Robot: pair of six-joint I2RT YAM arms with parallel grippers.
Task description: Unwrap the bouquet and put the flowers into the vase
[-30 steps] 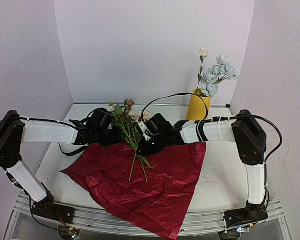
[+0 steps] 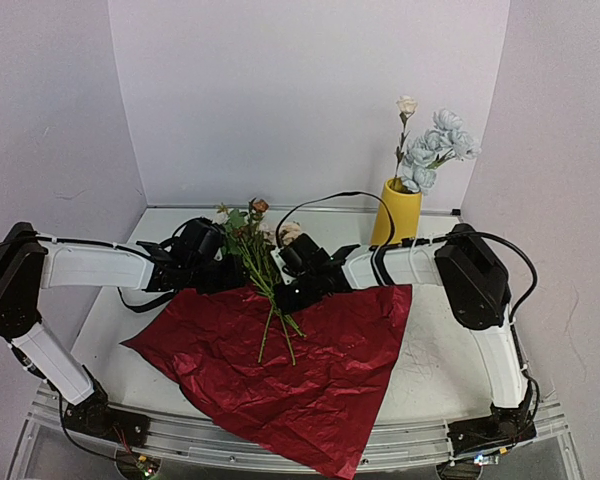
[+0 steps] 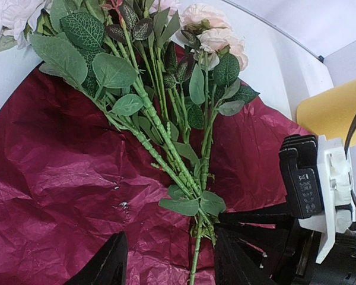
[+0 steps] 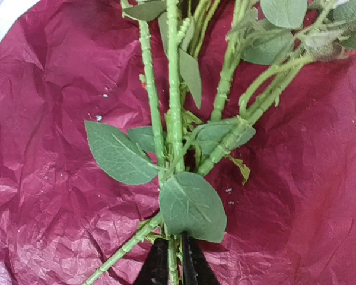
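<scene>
A bunch of flowers (image 2: 255, 250) lies on red wrapping, blooms at the back, stems crossing toward the front. My right gripper is drawn in close around a green stem (image 4: 172, 270), just below a broad leaf (image 4: 193, 205). From the left wrist view, the right gripper's dark fingers (image 3: 255, 215) reach the stems where they cross. My left gripper stands open left of the bunch, its fingers wide apart and the wrapping and flowers visible beyond them. At the back right, the yellow vase (image 2: 404, 208) holds a white flower (image 2: 407, 106) and pale blue flowers (image 2: 440, 145).
Red wrapping (image 2: 330, 400) covers the middle of the white table and hangs over its front edge. Bare table (image 2: 435, 350) shows at the right. The right arm and its cable pass in front of the vase.
The right arm's elbow has shifted left, and its gripper has moved slightly left toward the stems. The left arm and the flowers look unmoved.
</scene>
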